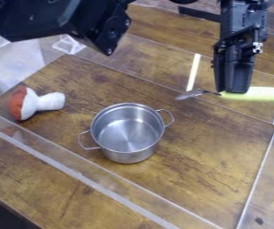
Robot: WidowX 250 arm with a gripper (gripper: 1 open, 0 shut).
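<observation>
At the right, my gripper (233, 88) points down and is shut on a pale yellow-green leek-like object (261, 94), which extends to the right from its fingers. A small metal spatula-like piece (194, 94) shows just left of the fingertips; whether it is attached to the held object is unclear. A steel pot (129, 148) with two handles stands in the middle of the wooden surface, below and left of the gripper. A white object with an orange-red end (47, 102) lies on its side at the left.
Clear plastic strips border the work surface (68, 188) along its near left and right sides. A pale strip (194, 70) lies just to the left of the gripper. The wood to the right of the pot and behind it is clear. The dark arm covers the top left.
</observation>
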